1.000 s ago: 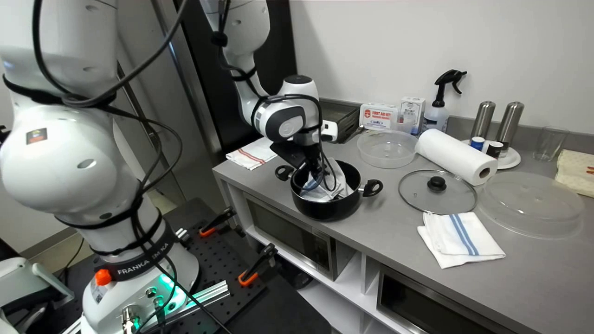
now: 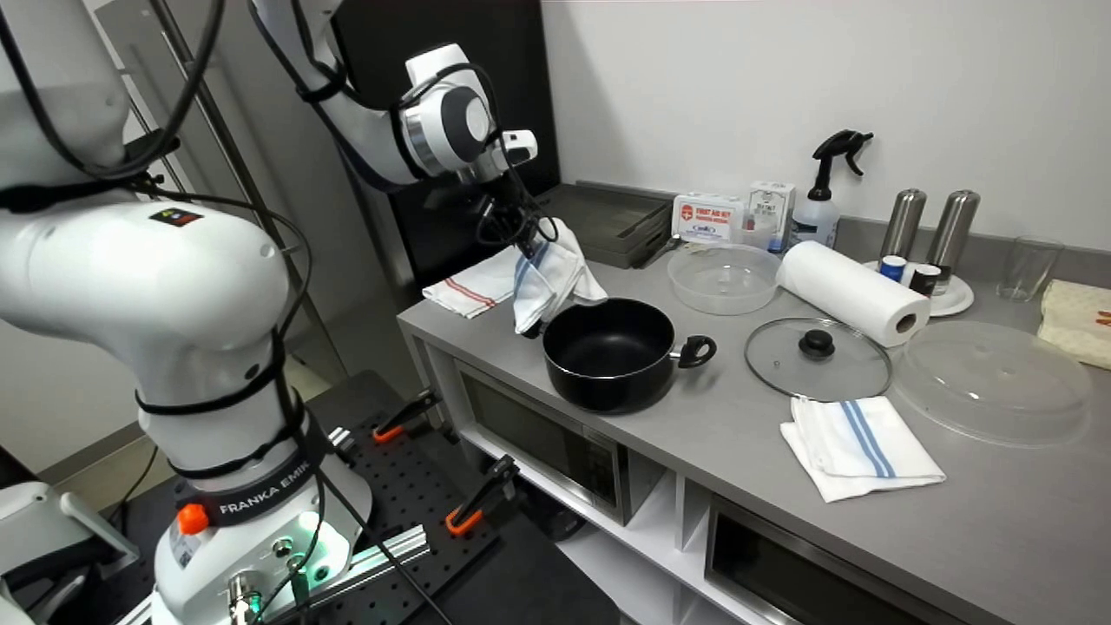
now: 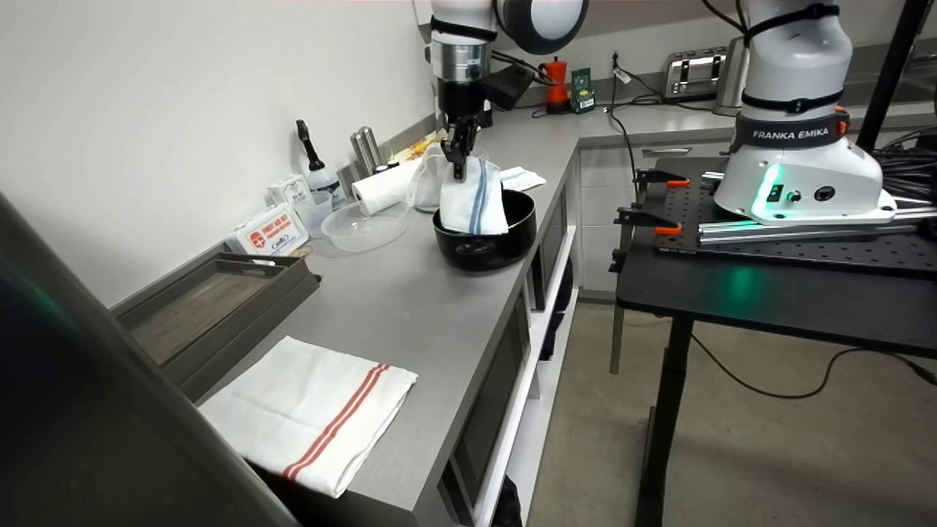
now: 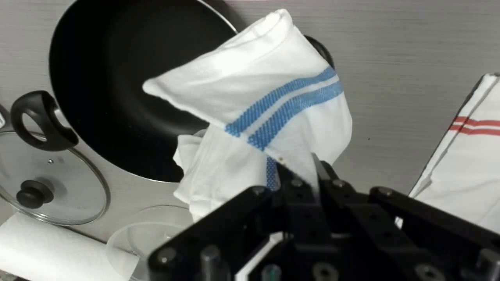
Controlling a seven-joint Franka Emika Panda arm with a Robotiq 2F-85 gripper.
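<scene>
My gripper [image 2: 529,246] is shut on a white towel with blue stripes [image 2: 553,279], which hangs from the fingers in loose folds. In the wrist view the towel [image 4: 276,89] lies across part of the view of the black pot [image 4: 126,70], over its rim on the side of one handle. From exterior view 1 the pot [image 2: 610,349] stands on the counter, its inside showing black and empty, with the towel behind and to the left. Exterior view 2 shows the towel [image 3: 474,202] in front of the pot [image 3: 492,250], covering part of its opening.
A folded red-striped towel [image 3: 325,413] lies at the counter's end. Near the pot are a glass lid [image 2: 818,359], a clear plastic bowl [image 2: 723,279], a paper towel roll [image 2: 854,295] and another folded blue-striped towel [image 2: 864,448]. A grey tray [image 2: 620,224] sits by the wall.
The gripper has risen out of the pot and moved left toward the red-striped towel, carrying the blue-striped towel with it. The pot has stayed put.
</scene>
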